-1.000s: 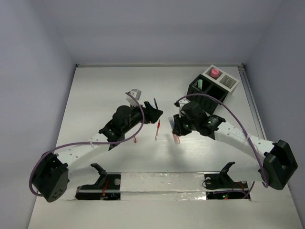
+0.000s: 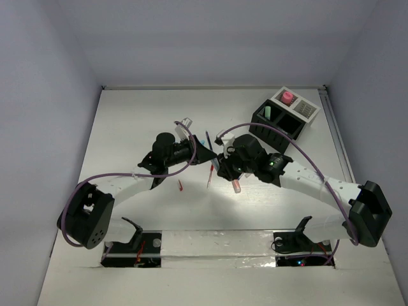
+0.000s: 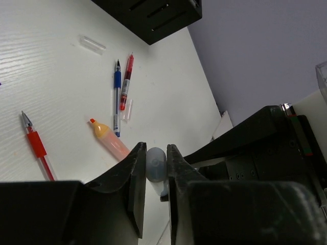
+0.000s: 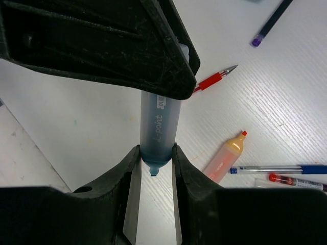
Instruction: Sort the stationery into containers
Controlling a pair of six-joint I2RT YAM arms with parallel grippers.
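Note:
Both grippers meet above the middle of the table on one pale blue-grey marker [image 4: 159, 125]. My left gripper is shut on its one end; my right gripper is shut on the other, tapered end. On the table below lie an orange marker [image 3: 110, 139], a red pen [image 3: 38, 145], a blue pen [image 3: 117, 94] and a slim red pen [image 3: 126, 81]. A dark pen with a purple end [image 4: 271, 24] shows in the right wrist view. A short red piece [image 2: 180, 185] lies left of centre.
The black and white divided container [image 2: 254, 129] stands at the back right, holding a pink item [image 2: 287, 97] and a pale green one [image 2: 267, 112]. Clear caps [image 3: 92, 45] lie loose on the table. The back left is clear.
The right gripper has moved left with the marker, up to the left gripper. The left gripper, earlier apart from the marker, is now shut on its end.

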